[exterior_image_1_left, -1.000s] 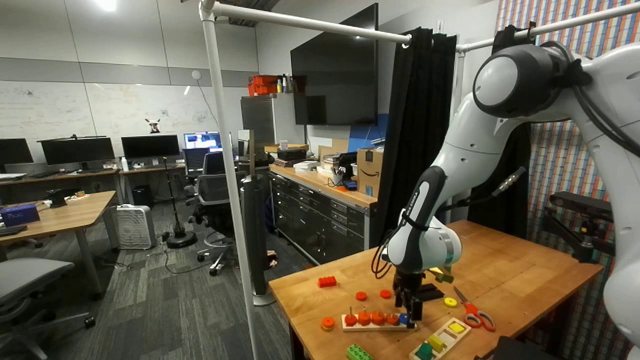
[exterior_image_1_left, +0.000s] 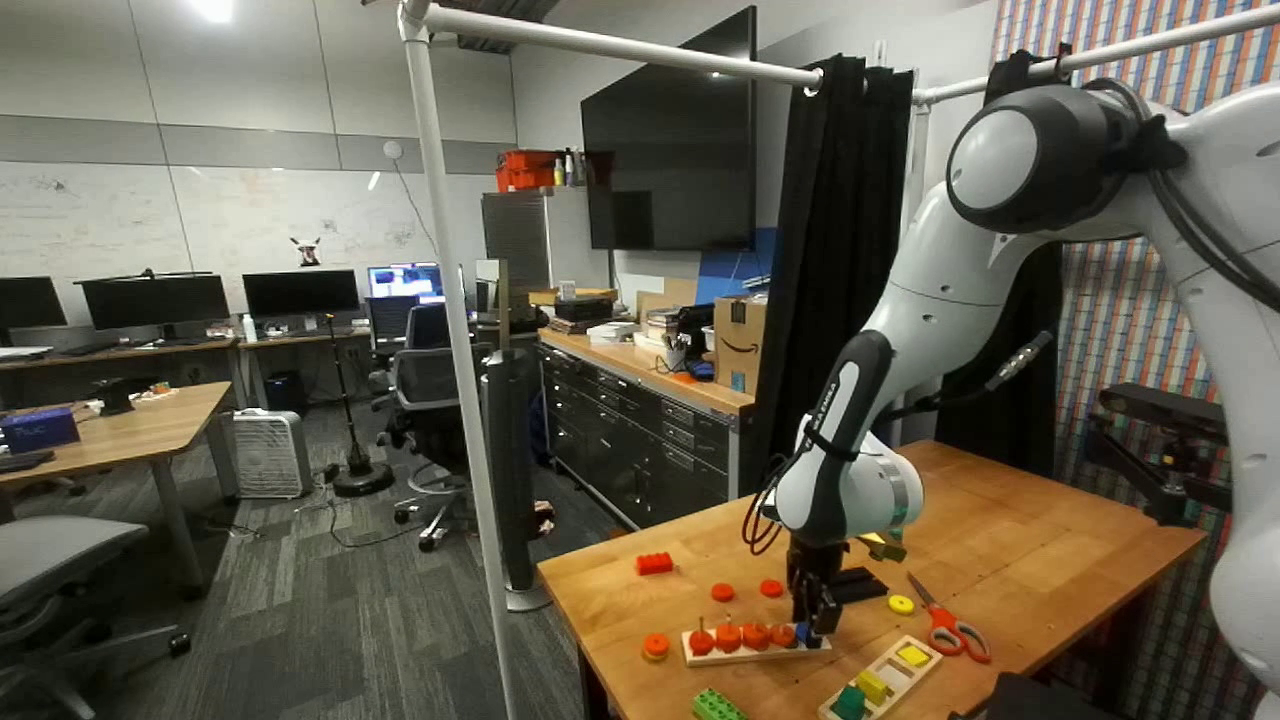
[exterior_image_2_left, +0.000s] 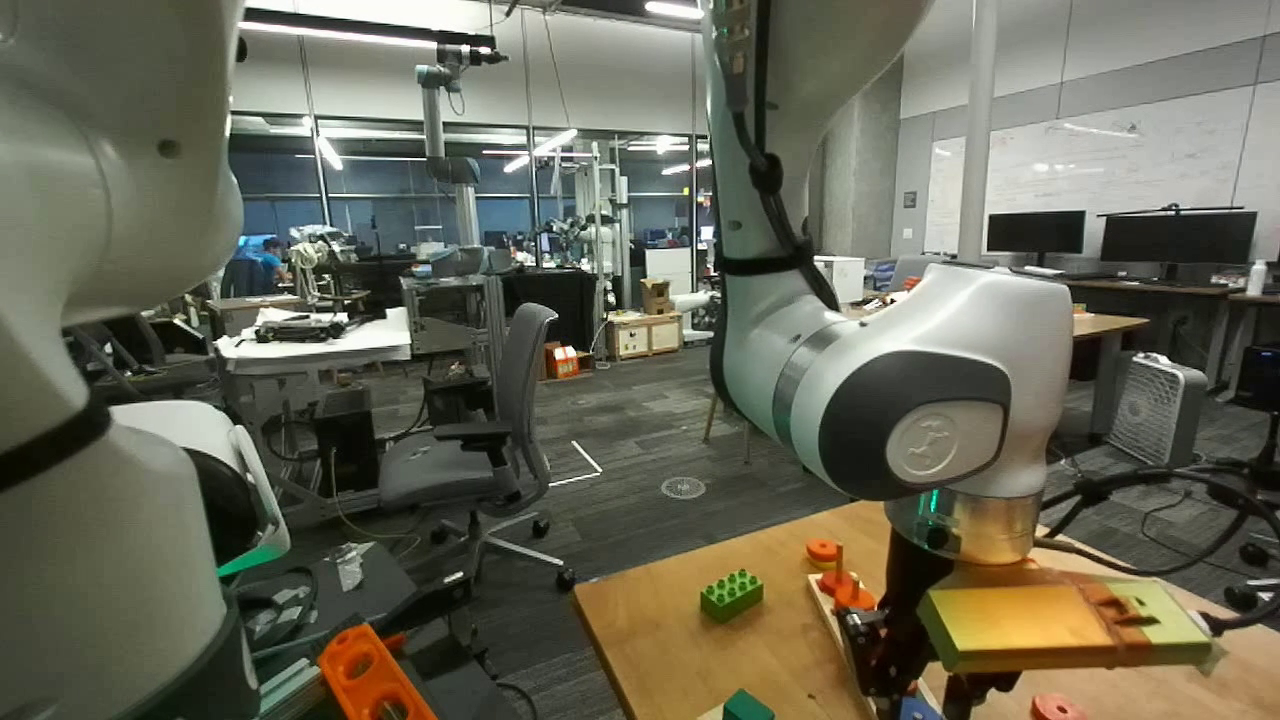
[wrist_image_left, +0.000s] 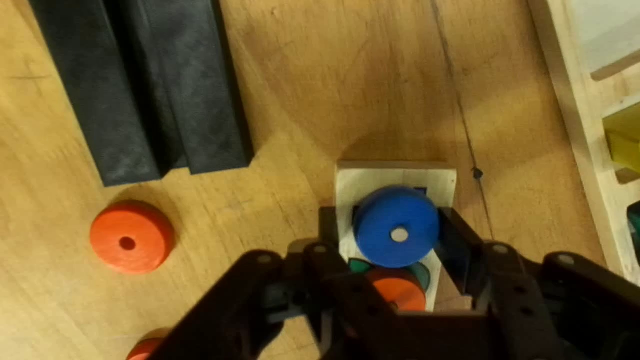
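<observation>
A blue disc (wrist_image_left: 393, 231) sits on a peg at the end of a pale wooden stacking board (wrist_image_left: 424, 176); the peg's top shows in its hole. My gripper straddles this disc. In the wrist view its right fingertip borders the disc, while a pale strip of board separates the left one from it. Whether the fingers still press on the disc is unclear. An orange disc (wrist_image_left: 400, 294) lies beside the blue one. In exterior view 1 several red-orange discs (exterior_image_1_left: 727, 636) fill the other pegs, and the gripper partly hides the blue disc (exterior_image_1_left: 803, 632).
Loose orange discs (wrist_image_left: 132, 236) and a black grooved block (wrist_image_left: 162, 90) lie left of the board in the wrist view. A wooden tray (exterior_image_1_left: 890, 679), red-handled scissors (exterior_image_1_left: 956, 636), a yellow disc (exterior_image_1_left: 901, 605) and a green brick (exterior_image_1_left: 716, 704) are nearby. The table's far right is clear.
In exterior view 1 the near finger has moved inward, and now covers more of the blue disc. The arm and the stacking board look unmoved.
</observation>
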